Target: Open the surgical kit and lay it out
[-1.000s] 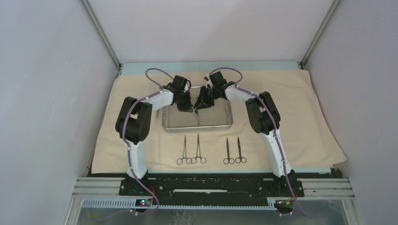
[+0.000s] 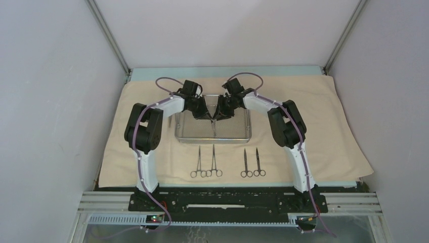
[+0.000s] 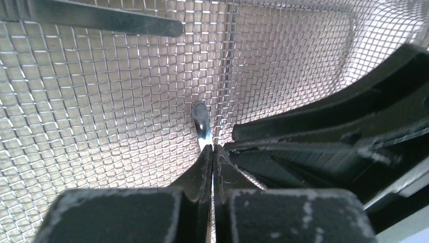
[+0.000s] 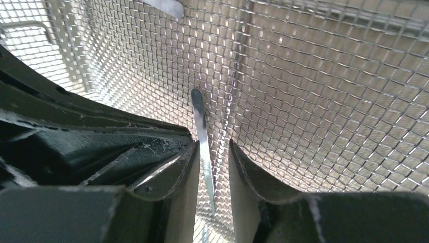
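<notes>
A wire-mesh tray (image 2: 188, 137) sits mid-table. In it lies a slim metal instrument (image 4: 208, 172), lengthwise, its rounded end (image 3: 201, 115) toward the back. My left gripper is shut with its tips over this instrument; whether the thin metal is pinched cannot be told. Close beside it, my right gripper stands part open, with the instrument showing between its fingers, nearer the left one. Two hemostat-like clamps (image 2: 214, 161) and two pairs of scissors (image 2: 246, 164) lie in a row on the cloth in front of the tray.
Both gripper tips nearly touch inside the tray. A flat dark metal piece (image 3: 106, 20) shows at the upper left of the left wrist view. The cream cloth (image 2: 324, 131) is bare at the right.
My right gripper has shifted slightly right, away from the left one. The tray's right side has come a little toward the front. The left arm has hardly moved.
</notes>
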